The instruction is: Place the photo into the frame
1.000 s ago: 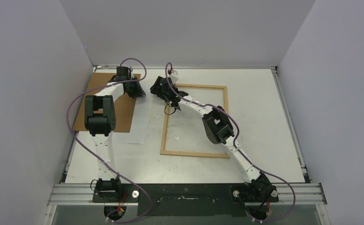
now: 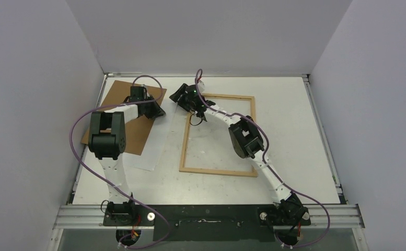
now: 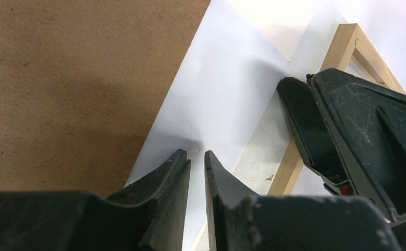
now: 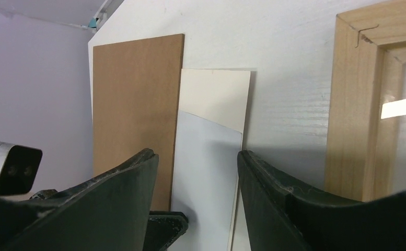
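A white photo sheet [image 2: 158,138] overlaps the brown backing board [image 2: 134,141]; in the right wrist view it lies over a cream sheet [image 4: 213,91]. My left gripper has its tips on the white sheet, nearly closed; what is between them is hard to see. My right gripper reaches to the sheet's far part, tips either side of it, touching or near its edge. The wooden frame [image 2: 217,171] lies right of the sheets, under my right arm.
Free table [image 2: 289,130] is right of the frame and along the front. Grey walls bound the back and sides.
My left gripper, board and sheet have shifted toward the front over the last second. My right gripper has moved slightly right.
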